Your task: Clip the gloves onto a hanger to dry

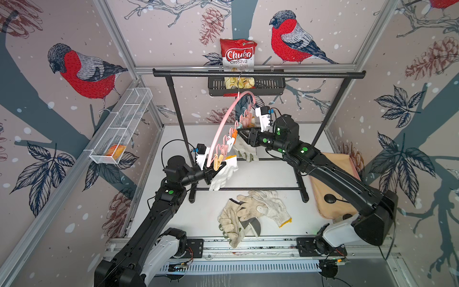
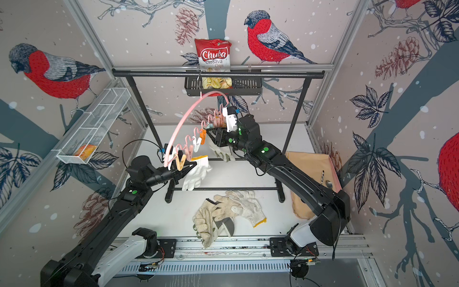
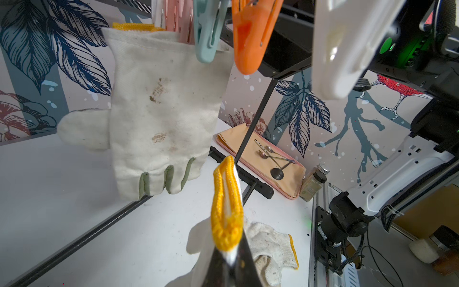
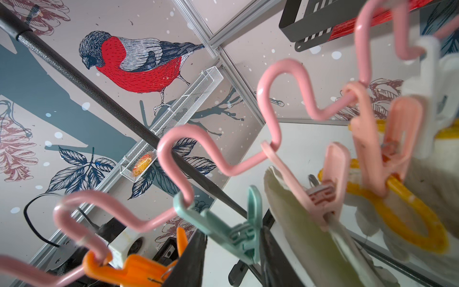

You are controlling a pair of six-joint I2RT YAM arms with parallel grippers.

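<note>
The pink hanger [image 1: 221, 126] hangs from the rack bar, its lower rail carrying several coloured clips. A white glove with a yellow cuff [image 3: 227, 210] is pinched by its cuff in my left gripper, which is shut on it below the hanger's near end. On the far half of the rail hangs a white glove [image 3: 162, 110], cuff up. My right gripper has its fingers apart on either side of the teal clip [image 4: 234, 234]; whether they touch it is unclear. An orange clip [image 4: 133, 270] sits beside that one.
Several loose gloves [image 1: 253, 210] lie on the table in front of the rack. A tan tray [image 1: 337, 177] with utensils is at the right. The black rack [image 1: 258, 74] frames the hanger, and a dark basket [image 1: 267, 86] is behind it.
</note>
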